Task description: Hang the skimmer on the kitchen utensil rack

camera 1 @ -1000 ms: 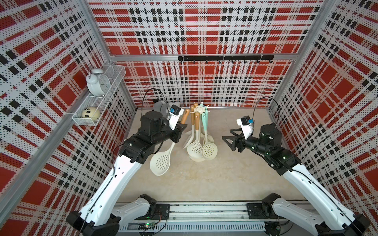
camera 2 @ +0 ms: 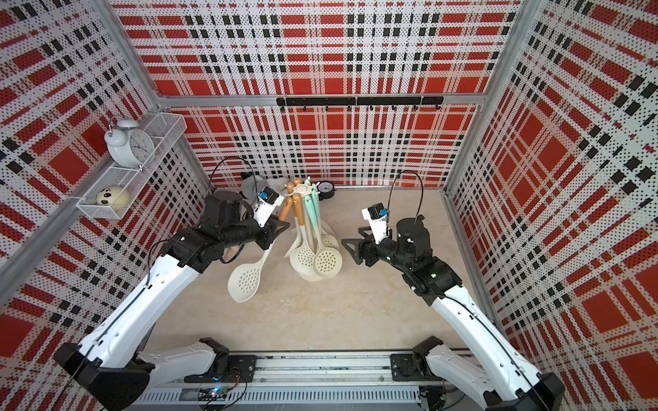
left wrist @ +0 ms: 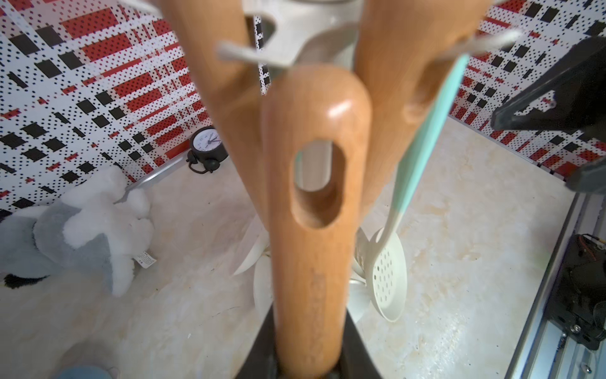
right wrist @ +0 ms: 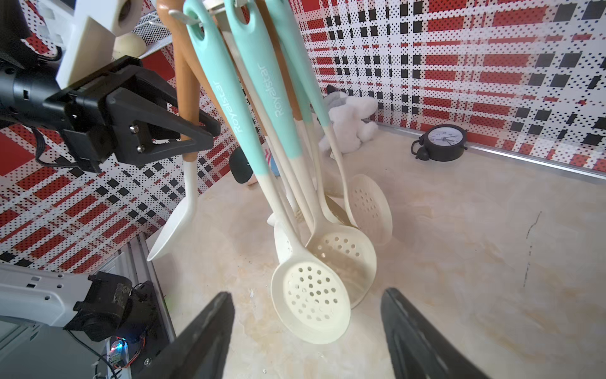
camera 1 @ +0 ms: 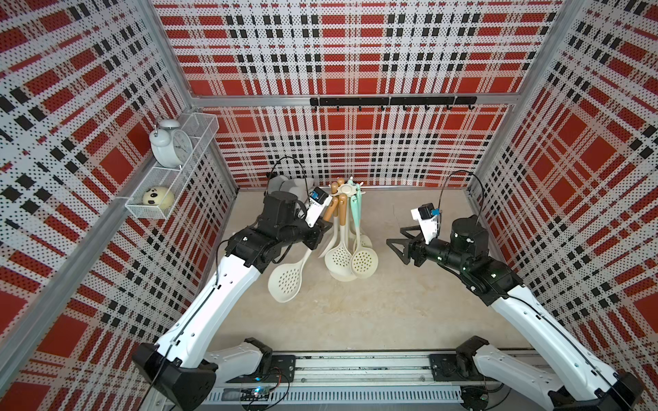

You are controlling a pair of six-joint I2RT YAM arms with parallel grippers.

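The skimmer (camera 1: 285, 282), with a white slotted head and wooden handle, is held by my left gripper (camera 1: 320, 231), shut around its handle left of the rack. The handle's end (left wrist: 317, 126), with its oval hole, stands close to the rack's white hooks (left wrist: 252, 55) in the left wrist view; no hook shows through that hole. The utensil rack (camera 1: 347, 190) has a white round top, partly hidden behind handles. Off to the right, my right gripper (camera 1: 396, 251) stands open with nothing between its fingers.
Several wooden- and mint-handled utensils (right wrist: 312, 297) hang on the rack. A grey plush toy (left wrist: 82, 230) and a small black clock (right wrist: 445, 140) lie behind it. A wire shelf (camera 1: 181, 179) is on the left wall. The front table is clear.
My left gripper has carried the skimmer to the right and its handle end is now close to the hanging utensils. The skimmer's head swung slightly right. My right arm stays almost still.
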